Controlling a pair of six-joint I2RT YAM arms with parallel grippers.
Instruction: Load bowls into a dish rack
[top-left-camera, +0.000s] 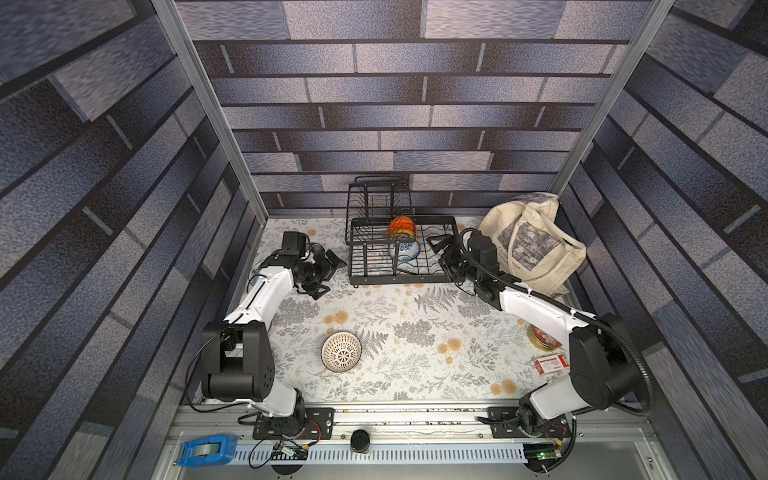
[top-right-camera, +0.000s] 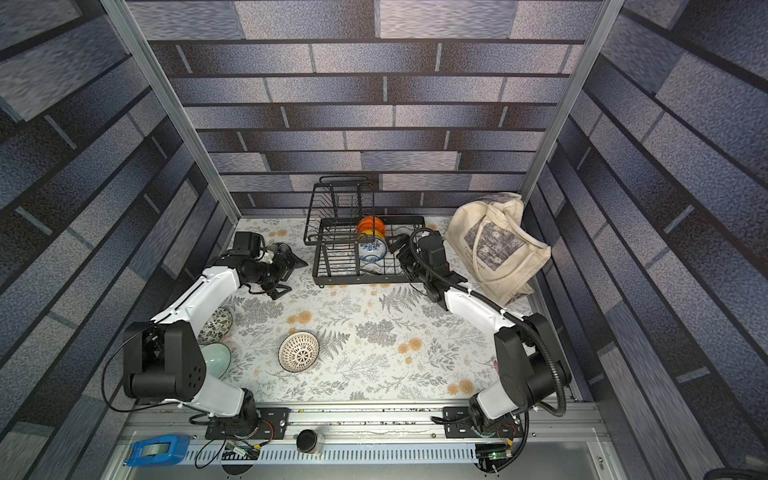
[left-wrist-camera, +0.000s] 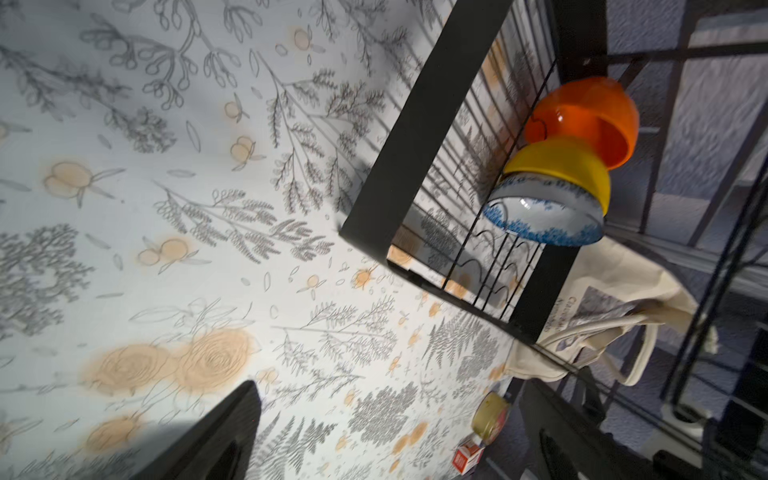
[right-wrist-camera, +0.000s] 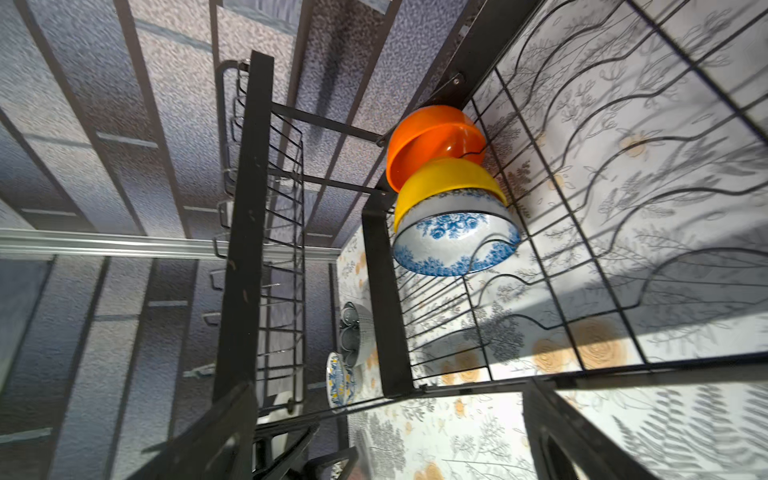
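The black dish rack (top-left-camera: 400, 280) stands at the back middle of the table. Inside it, an orange bowl (right-wrist-camera: 432, 132), a yellow bowl (right-wrist-camera: 448, 177) and a white-and-blue bowl (right-wrist-camera: 456, 236) lean on edge in a row. My right gripper (top-left-camera: 437, 246) is open over the rack's right part, apart from the bowls. To the left of the rack, my left gripper (top-left-camera: 334, 276) hangs open with nothing between its fingers. A beige patterned bowl (top-left-camera: 341, 352) sits at the front. At the far left, partly covered by the left arm, are a dark-patterned bowl (top-right-camera: 216, 326) and a green bowl (top-right-camera: 215, 360).
A cloth tote bag (top-left-camera: 532, 244) stands at the back right. A round tin (top-left-camera: 544, 336) and a small red box (top-left-camera: 551, 364) lie at the right edge. Clear tabletop stretches between the rack and the front rail. An upper wire shelf (right-wrist-camera: 248, 224) rises over the rack's left side.
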